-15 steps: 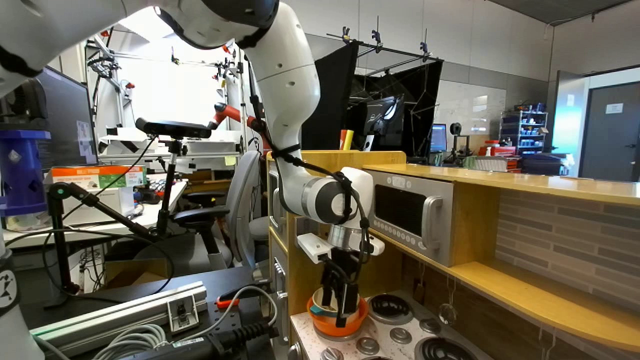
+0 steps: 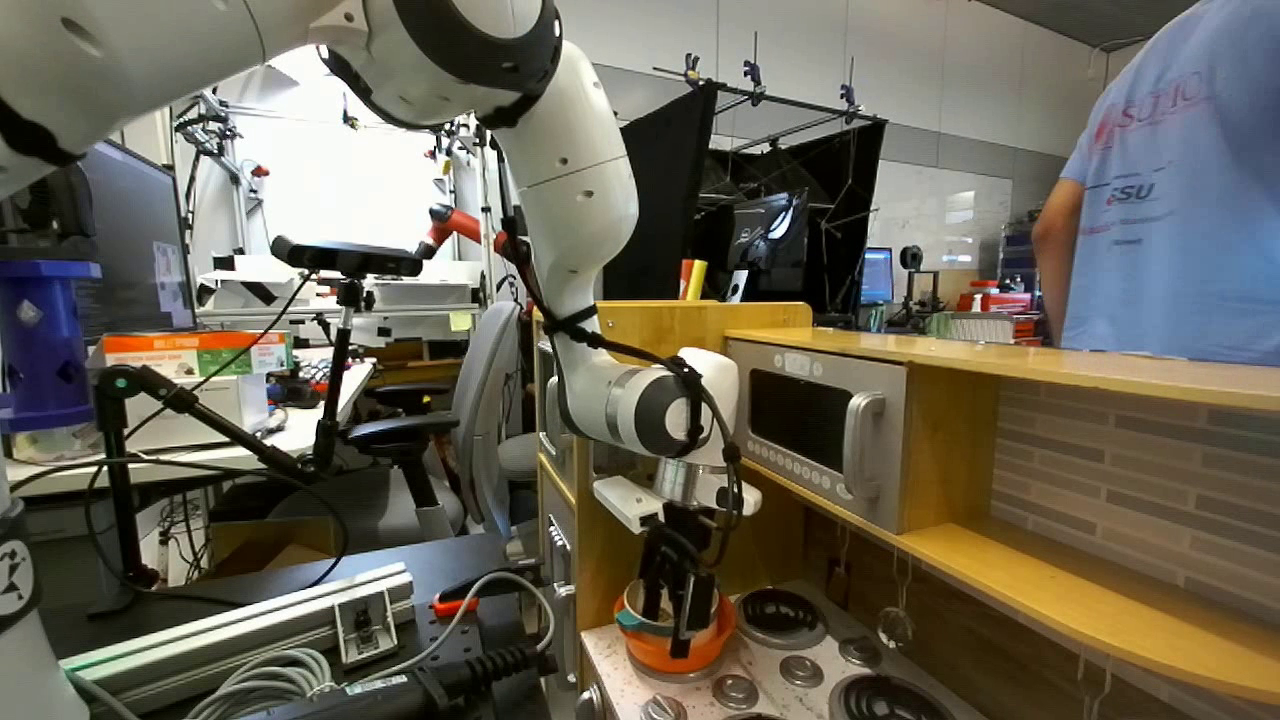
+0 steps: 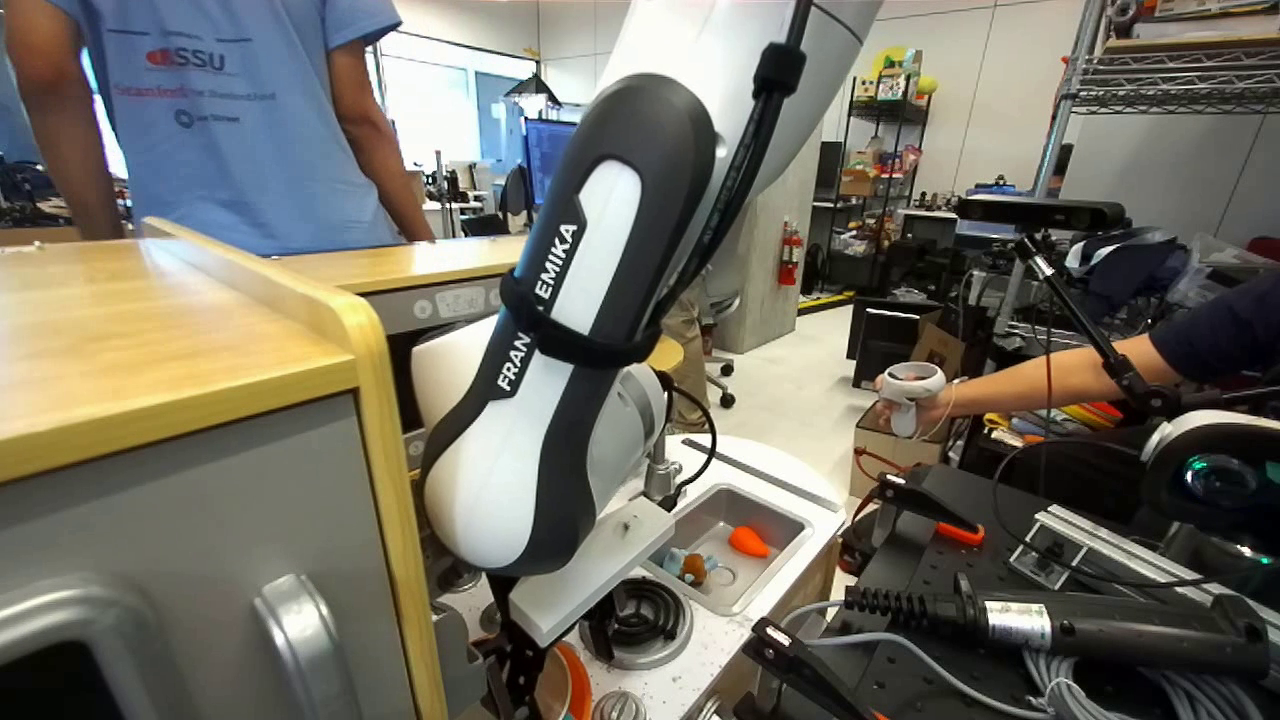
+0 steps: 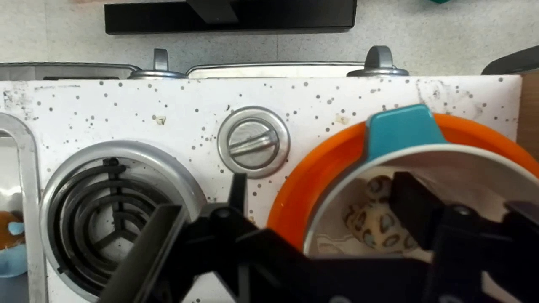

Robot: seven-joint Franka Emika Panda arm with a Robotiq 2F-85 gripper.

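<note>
A cream pot (image 4: 333, 194) with a teal handle (image 4: 404, 128) sits inside an orange bowl (image 4: 298, 202) on the stove corner. Inside the pot lies a spotted toy (image 4: 381, 222), partly covered by a finger. My gripper points down over the pot's near side, its fingers apart. One finger appears beyond the rim and the other over the pot's inside; I see nothing clamped between them. From the first exterior view, the gripper (image 2: 679, 588) stands at the pot and hides part of it. The second exterior view shows only a sliver of the orange bowl (image 3: 581, 684).
Beside the bowl are a stove knob (image 4: 253, 142) and a coil burner (image 4: 116, 217). The sink (image 3: 780, 564) holds an orange carrot-like toy (image 3: 749, 541) and a blue-brown toy (image 3: 690, 566). A wooden shelf with a microwave (image 2: 816, 426) rises behind the stove.
My hand has come down slightly toward the pot. The pot and bowl look unmoved. A person in a blue shirt has come into view at the right.
</note>
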